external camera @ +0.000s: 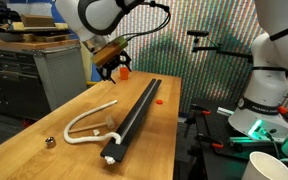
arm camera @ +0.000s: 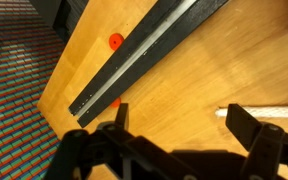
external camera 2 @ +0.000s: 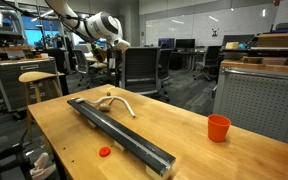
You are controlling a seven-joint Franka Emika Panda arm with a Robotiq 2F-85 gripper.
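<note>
My gripper (external camera: 109,66) hangs open in the air above the table's far part, its fingers apart and empty. In the wrist view its dark fingers (arm camera: 122,118) stand at either side of bare wood. A long black rail (external camera: 134,118) lies along the table, with a red disc (external camera: 159,101) beside it. The white curved tube (external camera: 87,122) rests on the other side; one end of the white tube (arm camera: 269,112) shows near the right finger. An orange-red cup (external camera 2: 218,127) stands apart on the table. Part of the cup (arm camera: 115,102) appears by the left finger.
A small metal round object (external camera: 50,142) sits near the table's left edge, and a light wooden piece (external camera: 110,122) lies by the tube. Wood between rail and cup is clear. A stool (external camera 2: 39,78) stands beyond the table.
</note>
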